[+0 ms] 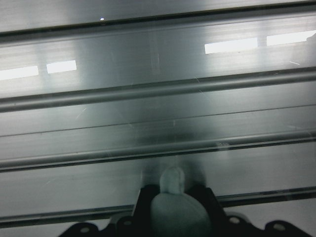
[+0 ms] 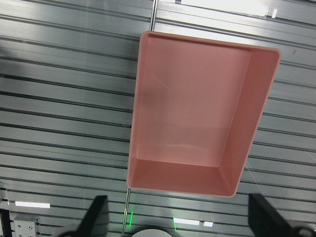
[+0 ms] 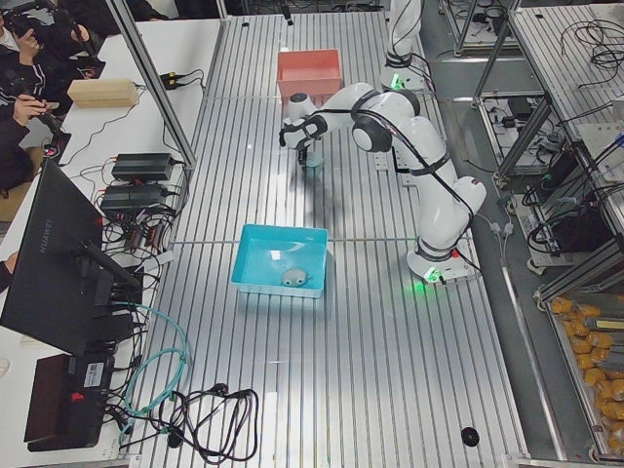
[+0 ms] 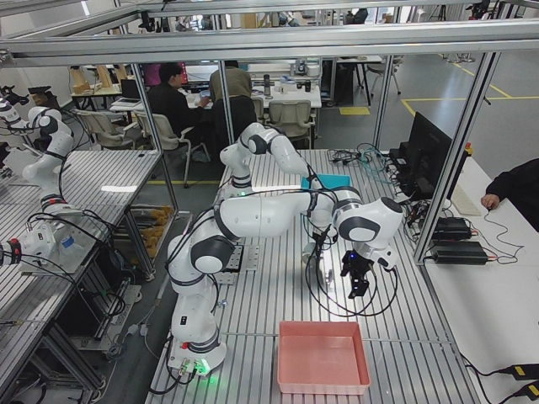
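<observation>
My left gripper point(image 3: 302, 154) is low over the slatted table; in the left wrist view a pale grey-green soft object point(image 1: 178, 215) with a small knob sits between its fingers, which appear to be on it. The same object shows as a pale patch point(image 3: 314, 163) in the camera left view. My right gripper point(image 4: 358, 282) hangs high behind the pink bin point(image 4: 322, 358); in the right wrist view the empty bin point(image 2: 192, 108) lies below its spread fingers, open with nothing between them.
A blue bin point(image 3: 258, 255) holding a grey plush toy point(image 3: 294, 277) stands on the near part of the table in the camera left view. Cables point(image 3: 219, 439), a monitor point(image 3: 54, 258) and frame posts line one side. The table around the bins is mostly clear.
</observation>
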